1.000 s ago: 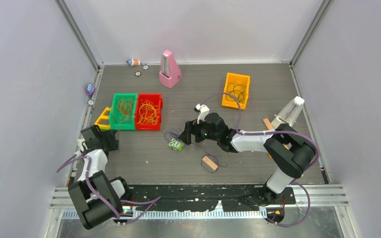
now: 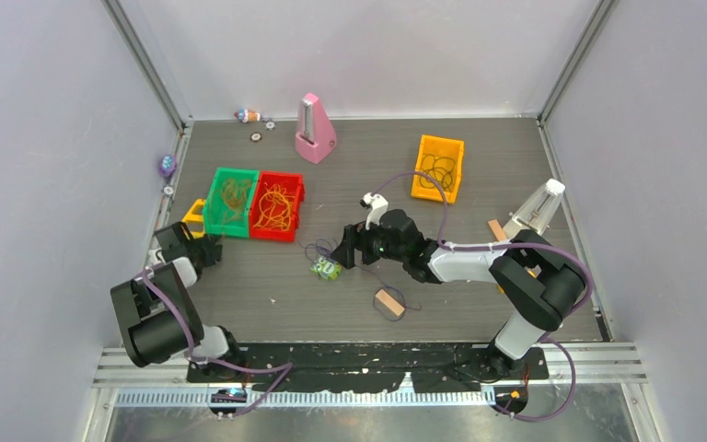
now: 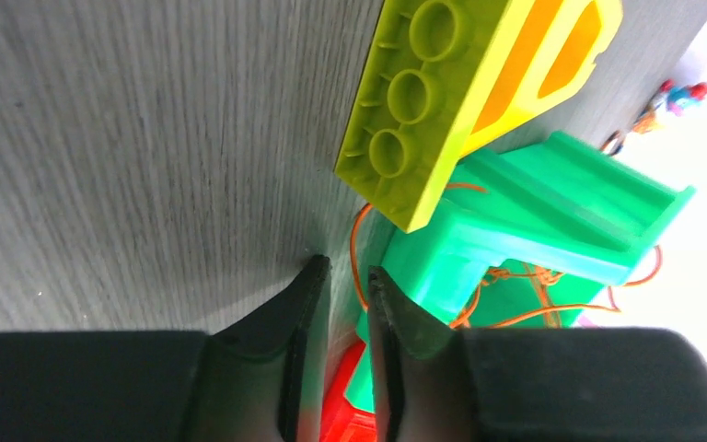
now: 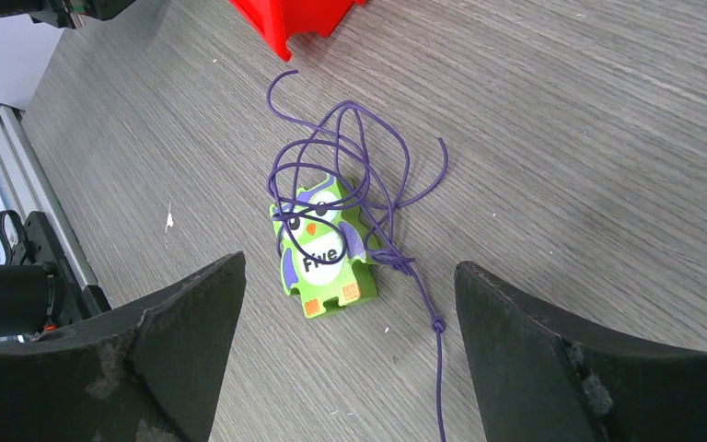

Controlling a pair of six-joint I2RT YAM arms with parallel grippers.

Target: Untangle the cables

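A purple cable [image 4: 368, 166] lies in tangled loops over a green toy block [image 4: 322, 276], with a knot in its lower strand. My right gripper [image 2: 345, 256] stands open above them, one finger to each side and touching neither. Orange cables fill the green bin [image 2: 232, 226] and the red bin [image 2: 278, 234]. At the green bin's near side is my left gripper, its fingers a narrow gap apart. An orange cable strand [image 3: 356, 253] hangs over the bin's outside and runs down beside the right-hand fingertip; no grip on it shows.
A yellow block [image 3: 414, 101] touches the green bin's left side. A wooden block [image 2: 389, 302] lies within a purple loop. The yellow bin [image 2: 438, 142] holds a dark cable. A pink metronome [image 2: 316, 133] stands behind; the front-middle table is mostly clear.
My left arm has swung toward the back, its gripper staying near the green bin. The joined green and red bins have shifted slightly right and away from the front edge. The right arm stays still.
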